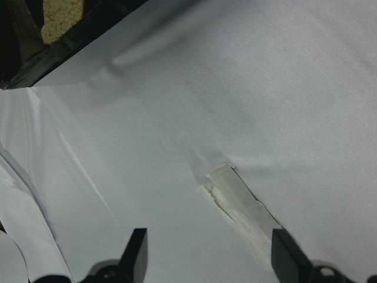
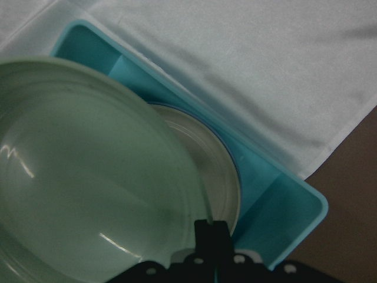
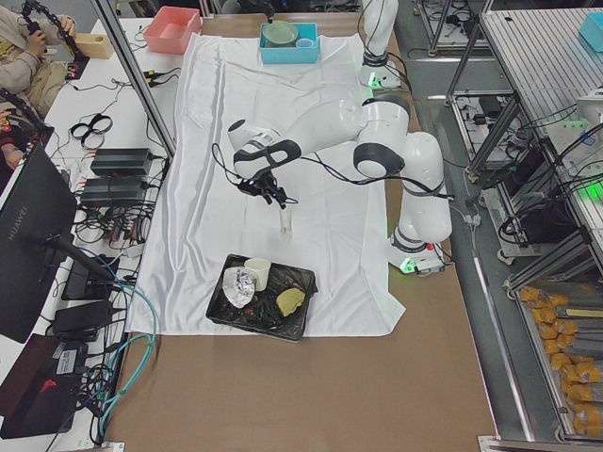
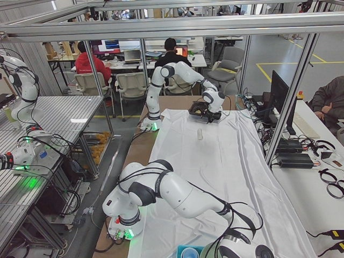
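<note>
In the right wrist view a green plate [image 2: 88, 171] is held at its rim by my right gripper, shut on it, over a blue bin [image 2: 283, 218] holding a second plate [image 2: 215, 171]. My left gripper is open above the white cloth [image 1: 147, 153] and a strip of tape [image 1: 241, 206]. In the camera left view, a black tray [image 3: 221, 311] below it holds a white cup [image 3: 259, 271], a foil item [image 3: 238, 287] and bread [image 3: 290, 299].
A pink bin [image 3: 172, 28] stands on the side table at upper left, beside cables, scissors and electronics. Much of the cloth between the two bins is clear.
</note>
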